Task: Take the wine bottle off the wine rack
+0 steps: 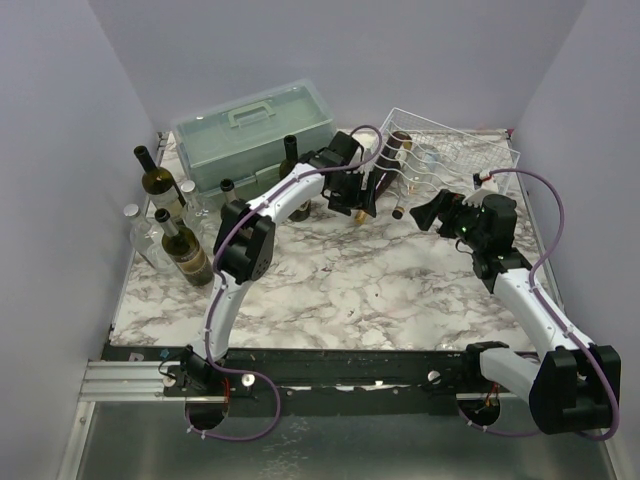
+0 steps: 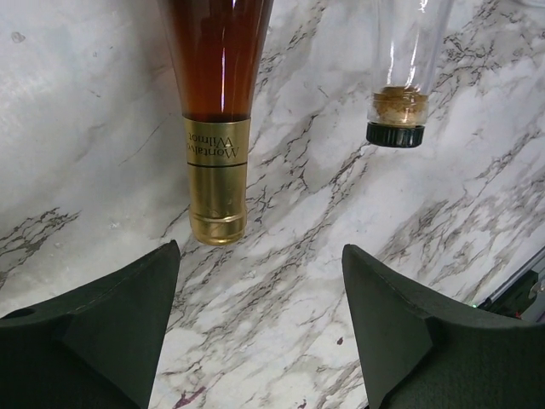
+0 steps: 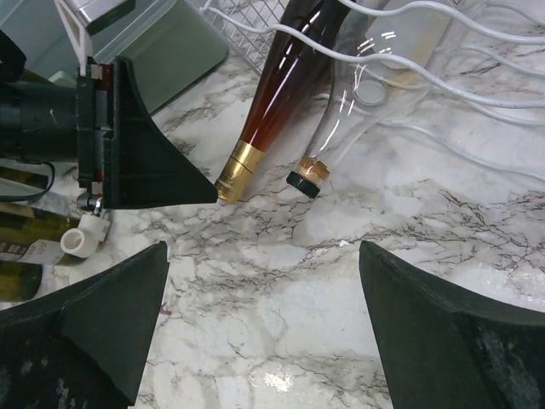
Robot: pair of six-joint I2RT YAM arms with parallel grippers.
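An amber wine bottle with a gold neck (image 2: 217,183) lies in the white wire rack (image 1: 460,133) beside a clear bottle with a cork (image 3: 336,136). My left gripper hangs at the gold neck, fingers apart, with the neck's end just beyond the gap between them and nothing held. My right gripper stands open at the right, in front of the rack, with only marble seen between its fingers.
Several upright bottles (image 1: 180,247) stand at the left, and a lidded plastic box (image 1: 245,120) sits at the back left. The front middle of the marble surface (image 1: 330,290) is clear.
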